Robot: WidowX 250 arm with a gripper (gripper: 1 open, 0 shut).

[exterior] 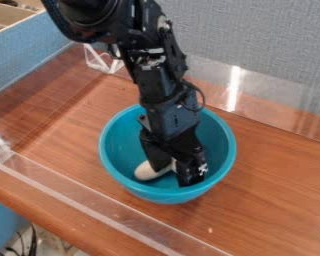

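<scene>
A teal plastic bowl (pixel 123 150) stands on the wooden table. My black gripper (pixel 174 168) is down inside it, over a toy mushroom, its pale stem (pixel 149 170) lying at the bowl's lower left. The gripper's body hides part of that object and much of the bowl's floor. The fingers are open, though whether they touch the object is unclear.
Clear acrylic strips border the wooden table (pixel 276 200) along the back, left and front. A grey wall rises behind. The table right of the bowl is clear, as is the stretch to its left.
</scene>
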